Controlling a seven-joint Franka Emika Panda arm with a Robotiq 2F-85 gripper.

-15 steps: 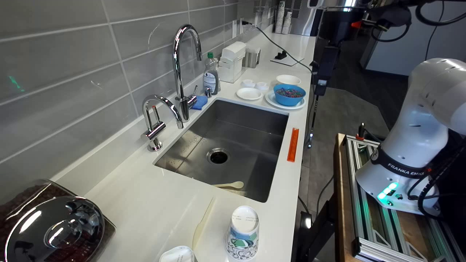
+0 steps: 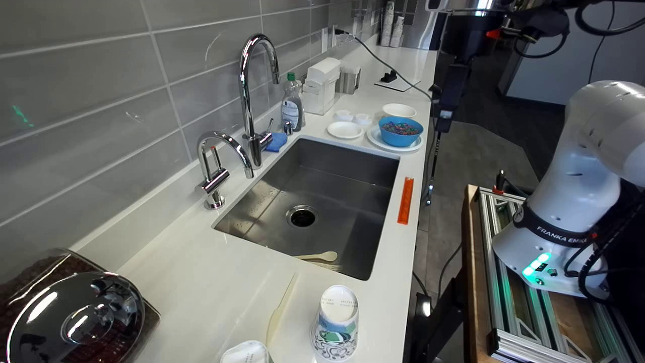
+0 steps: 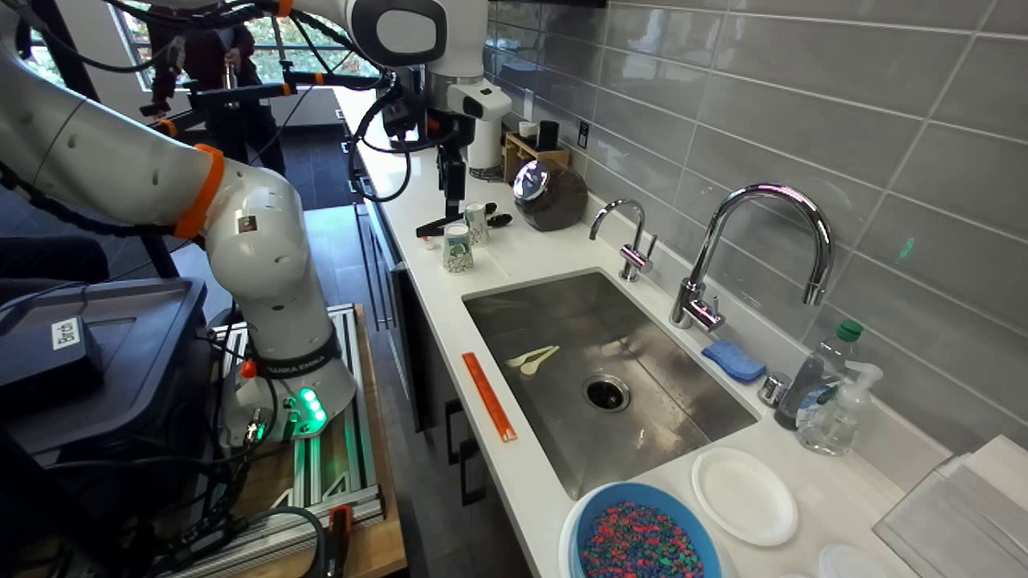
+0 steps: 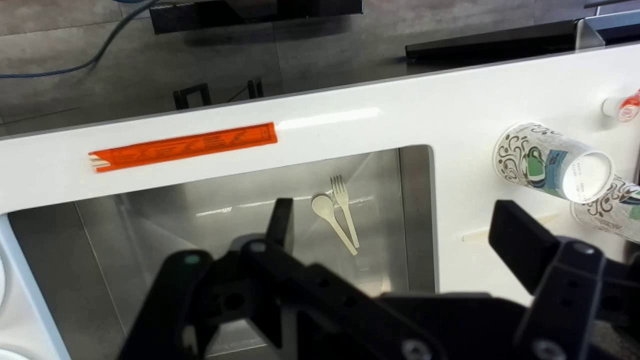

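My gripper is open, its two black fingers (image 4: 280, 222) wide apart in the wrist view with nothing held between them. Below it a cream spoon (image 4: 324, 207) and fork (image 4: 340, 193) lie on the floor of the steel sink (image 4: 252, 204). On the counter past the sink's end, paper cups (image 4: 537, 157) stand upside down, and a cream knife (image 2: 280, 309) lies beside them. Exterior view 2 shows the gripper (image 3: 449, 213) above the counter near the cups (image 3: 458, 249). Exterior view 1 shows the fingers at the top right.
An orange chopstick packet (image 2: 406, 200) lies along the counter's front edge. Two chrome faucets (image 2: 245, 97) rise behind the sink. At its other end are a blue bowl (image 2: 399, 138) of coloured bits, white plates (image 2: 344, 129) and a soap bottle (image 2: 293, 103). A dark lidded jar (image 3: 549, 197) stands near the wall.
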